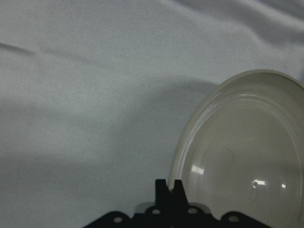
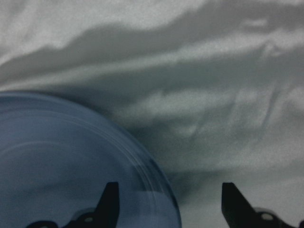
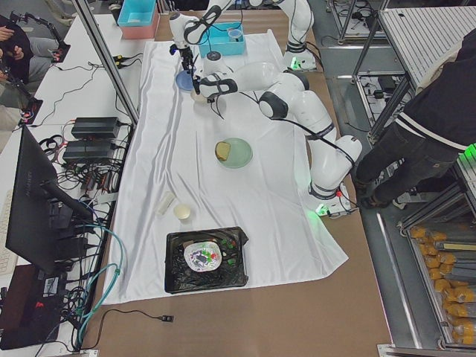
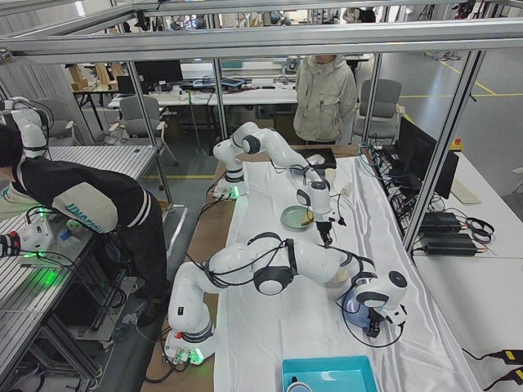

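A cream dish (image 1: pixel 242 142) fills the right of the left wrist view; my left gripper has its fingertips nearly together at that dish's rim, and whether the rim is between them is unclear. A blue plate (image 2: pixel 71 156) lies under my right gripper, which is open, one finger over the plate and the other over cloth beside it. In the camera right view the blue plate (image 4: pixel 355 314) is partly hidden by the near arm. A green plate (image 3: pixel 238 156) holds a yellow piece (image 3: pixel 222 151) mid-table.
A blue bin (image 4: pixel 327 376) stands at one table end, a black tray (image 3: pixel 178 260) at the other. A small cream cup (image 3: pixel 182 210) and pale strip (image 3: pixel 165 203) lie near the tray. The white cloth around the green plate is largely clear.
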